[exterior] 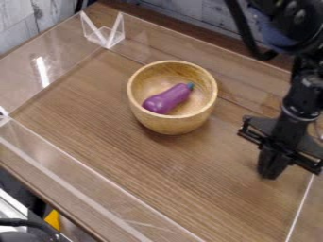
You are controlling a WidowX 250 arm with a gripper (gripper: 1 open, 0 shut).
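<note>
My dark gripper (262,164) hangs low over the bare wooden table (139,189) at the right side, its fingers close together, shut with nothing visible between them. To its upper left, apart from it, a tan bowl (197,82) holds a purple eggplant-like object (168,99).
A small clear plastic corner piece stands at the back left. The table's left and front-left edge shows at lower left, with a small yellow item beyond it. The front of the table is clear.
</note>
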